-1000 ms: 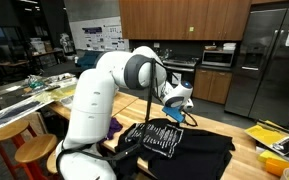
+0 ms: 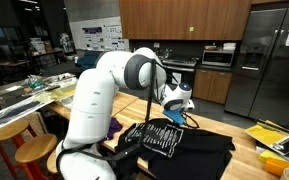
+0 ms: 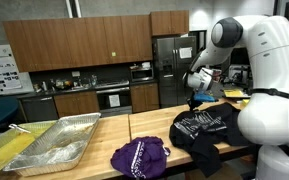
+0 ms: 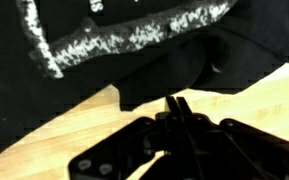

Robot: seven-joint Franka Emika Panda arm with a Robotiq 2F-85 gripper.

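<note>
A black cloth with pale grey stripes [image 2: 189, 148] lies spread over the light wooden table, its outline uneven. In the second exterior view, the same cloth [image 3: 206, 124] is rumpled towards the arm's side. My gripper points down at the cloth's edge, and its dark fingertips come close together there. A folded, creased part of the cloth [image 4: 169, 75] lies just beyond the tips. Black fingers against black fabric hide whether any of it is between them. From outside, the gripper [image 2: 190, 122] appears low over the cloth's far part.
A purple cloth [image 3: 141, 158] lies crumpled on the table, with metal trays [image 3: 82, 122] to its left. Yellow packages [image 2: 268, 134] stand at the right edge in the first exterior view. Bare wood [image 3: 119, 128] shows between the trays and black cloth.
</note>
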